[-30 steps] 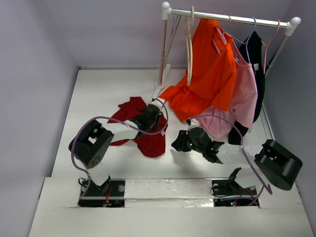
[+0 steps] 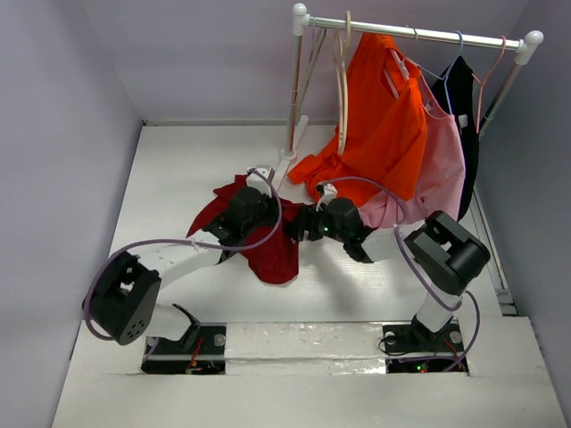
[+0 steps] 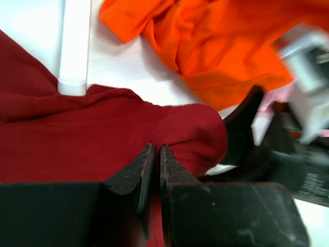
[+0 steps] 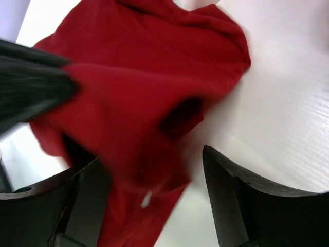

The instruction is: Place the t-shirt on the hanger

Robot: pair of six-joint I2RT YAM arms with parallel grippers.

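A dark red t-shirt [image 2: 272, 267] lies crumpled on the white floor. My left gripper is shut on the shirt, its fingertips pinching a fold that bulges beside them in the left wrist view. My right gripper [image 2: 299, 227] is at the shirt's right edge; in the right wrist view its fingers stand open around and below a raised, blurred red fold [image 4: 133, 128]. Empty cream hangers [image 2: 342, 98] hang from the rail at the left end of the rack.
The rack's rail [image 2: 419, 34] carries orange [image 2: 379, 134], pink and black garments at the right, their lower parts reaching down near my right gripper. The rack's white foot [image 3: 73, 62] touches the shirt. Bare floor lies to the left.
My right gripper has moved left and up to the shirt's edge. My left gripper has shifted left, and the fold beside it appears drawn with it.
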